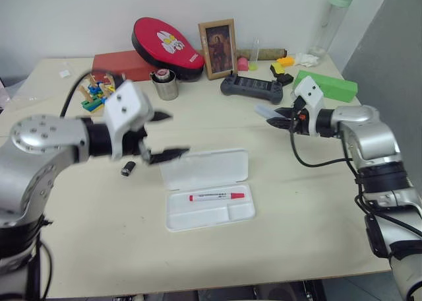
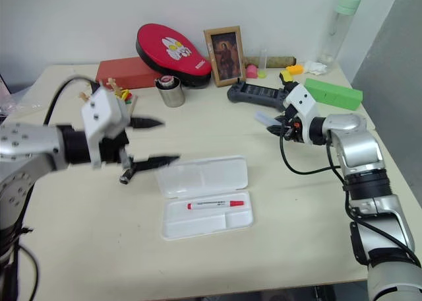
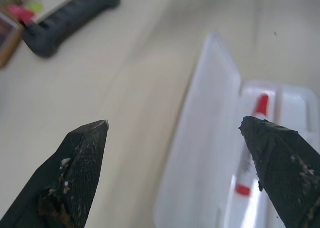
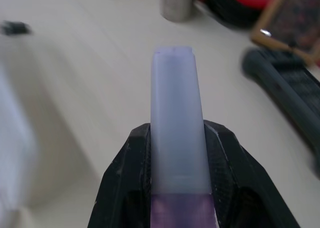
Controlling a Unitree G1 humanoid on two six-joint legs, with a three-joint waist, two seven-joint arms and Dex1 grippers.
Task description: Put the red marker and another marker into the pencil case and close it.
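The white pencil case (image 1: 178, 220) lies with its lid (image 1: 204, 168) folded back, in the middle of the table. In its long compartment rests the red marker (image 1: 217, 197), white-bodied with red ends. My right gripper is shut on a clear marker (image 4: 178, 108) with a purple band, held between both fingers and pointing away from the wrist. In the head left view that clear marker (image 1: 266, 111) is over the table's right part, in front of the dark console. My left gripper (image 1: 173, 136) is open and empty, above and left of the lid.
A dark handheld console (image 1: 252, 88), a framed picture (image 1: 218, 48), a metal cup (image 1: 165, 86) and a green block (image 1: 328, 86) line the back. A small black object (image 1: 128, 168) lies left of the case. Bare table surrounds the case's front and right.
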